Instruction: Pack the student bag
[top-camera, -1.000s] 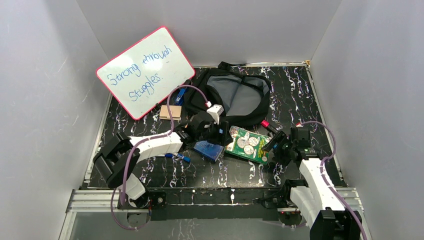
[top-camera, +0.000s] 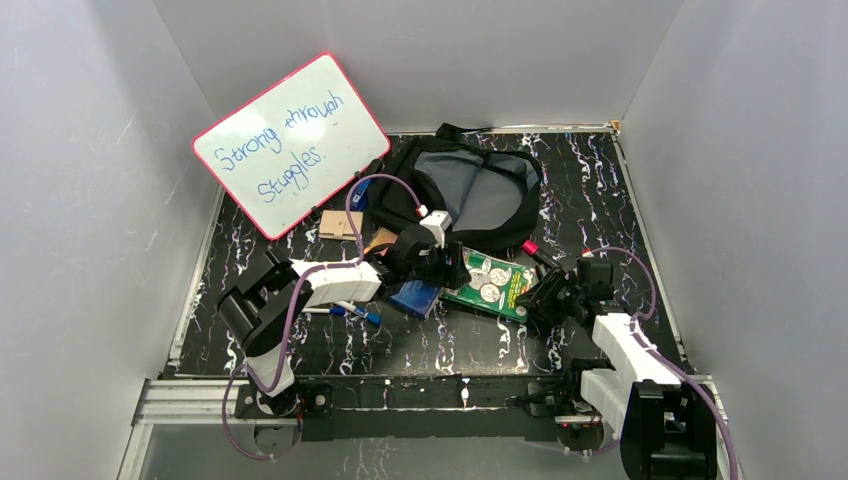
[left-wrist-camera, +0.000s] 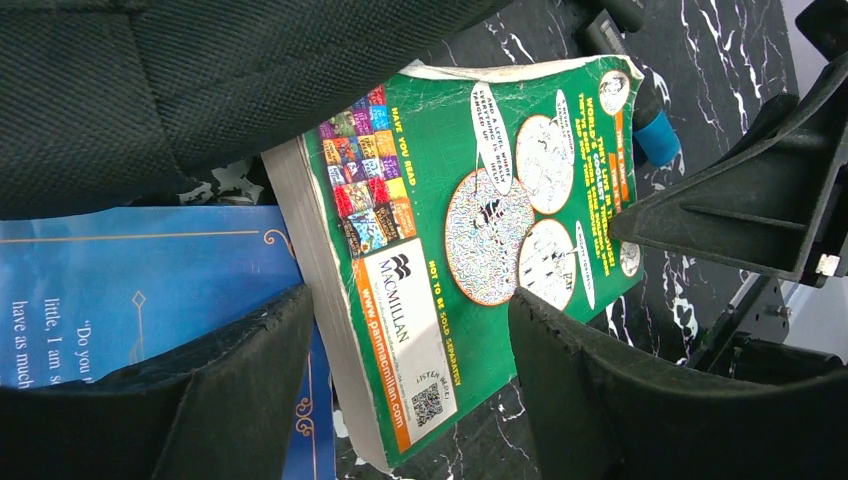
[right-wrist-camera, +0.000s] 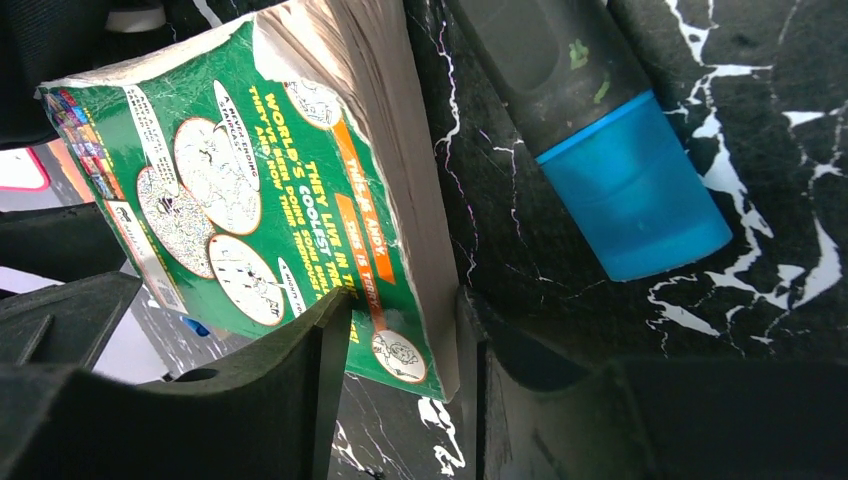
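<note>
The green book (top-camera: 488, 284) lies flat on the dark marbled table, in front of the open black and grey bag (top-camera: 480, 190). Over its left end, my left gripper stands open, with cover and spine showing between its spread fingers. At the book's right end is my right gripper. Its fingers are apart, one over the cover and the other beside the page edges, with a corner of the book between them. Whether both fingers touch it is unclear. A blue book (left-wrist-camera: 150, 300) lies left of the green one, partly behind the left finger.
A dark marker with a blue end (right-wrist-camera: 640, 190) lies close by the right gripper. Blue pens (top-camera: 362, 314) and a tan box (top-camera: 341, 224) are at the left. A whiteboard (top-camera: 290, 145) leans at the back left. The front of the table is mostly clear.
The left arm has swung right, its gripper now over the green book's left end. My right gripper has shifted slightly left and closer to the book, which has slid a little left.
</note>
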